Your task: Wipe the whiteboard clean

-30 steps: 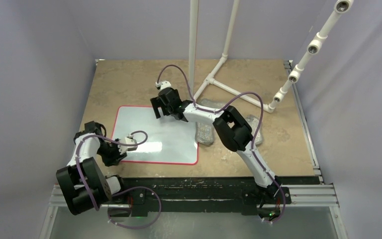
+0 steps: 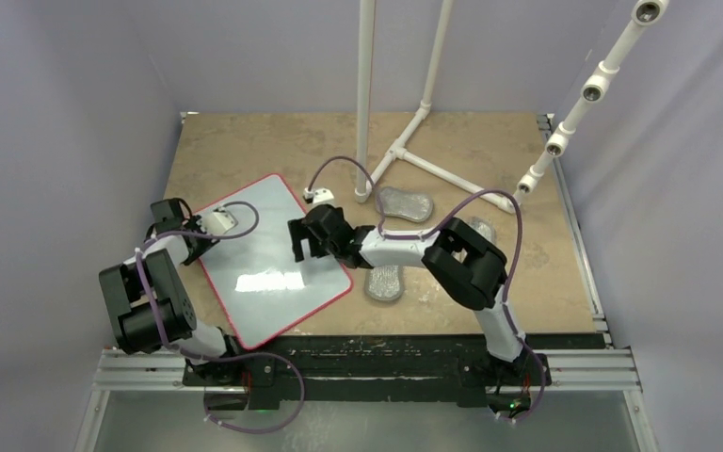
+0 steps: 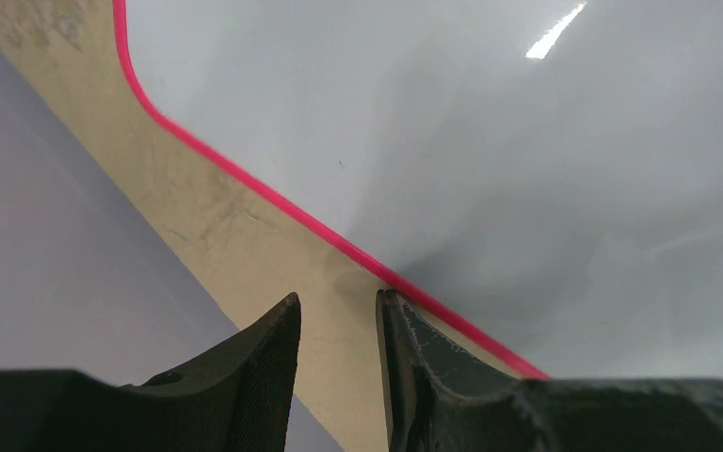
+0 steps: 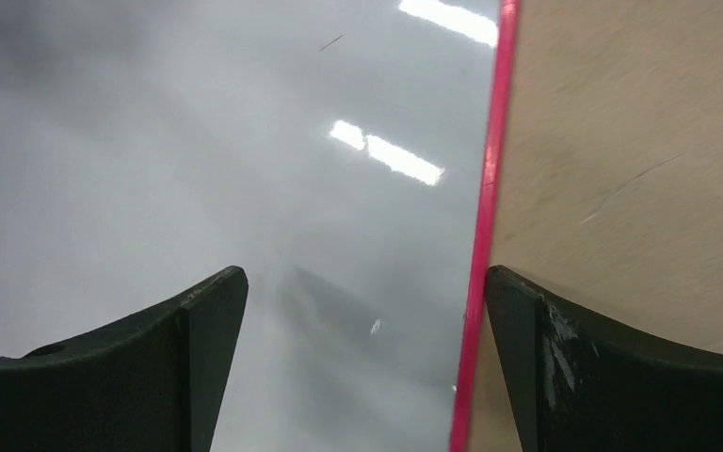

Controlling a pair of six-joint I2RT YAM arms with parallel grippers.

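The whiteboard (image 2: pixel 268 231), white with a pink-red rim, lies slanted on the table's left half. Its surface looks mostly clean; one thin dark streak (image 4: pixel 331 42) shows in the right wrist view and a tiny dark speck in the left. At the left rim is my left gripper, partly open; bare table shows between its fingers and one fingertip reaches the rim. My right gripper is wide open at the right side, one finger over the board, the other beside the rim. Neither gripper holds anything.
Grey glittery pads lie to the right: one (image 2: pixel 405 204) behind my right arm, another (image 2: pixel 384 282) in front near the board's corner, a third (image 2: pixel 482 226) partly hidden by the arm. A white pipe stand (image 2: pixel 397 153) rises at the back. Free table lies at far right.
The board has turned clockwise in the top view, from nearly square-on to steeply slanted. My left gripper moved away from the front edge, my right one towards it. The near pad shifted forward.
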